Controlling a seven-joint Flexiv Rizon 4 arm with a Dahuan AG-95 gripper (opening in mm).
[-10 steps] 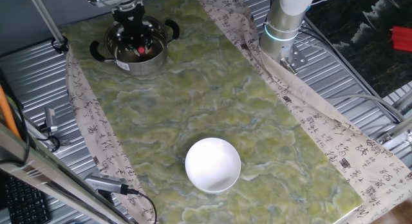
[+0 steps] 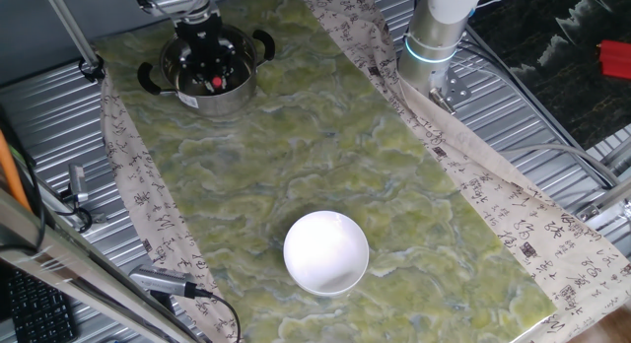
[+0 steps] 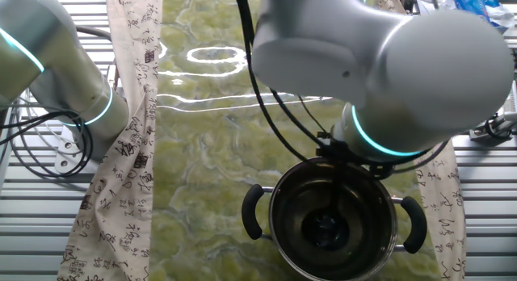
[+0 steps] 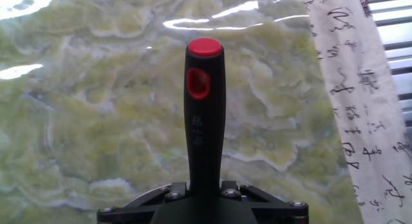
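A steel pot (image 2: 219, 102) with two black handles stands at the far left of the table. Over its opening is my gripper (image 2: 212, 69), its fingers closed about a black handle with a red end. In the wrist view this ladle handle (image 4: 205, 114) points away from my gripper, which is shut on it. A round dark shape, seemingly the ladle's head (image 3: 325, 229), shows inside the pot (image 3: 279, 224) in exterior view 2; whether it touches the bottom cannot be told. A white bowl (image 2: 325, 252) sits apart, toward the table's near end.
Green marbled tabletop (image 2: 286, 151) lies clear between pot and bowl. My own arm's column (image 2: 431, 57) stands beyond the right edge. Near the left edge is a small grey device (image 2: 163, 282) with a cable. Patterned cloth (image 2: 148, 200) borders the table.
My gripper and the handle's red end have shifted slightly downward in exterior view 1, still over the pot. The pot and the white bowl have stayed put.
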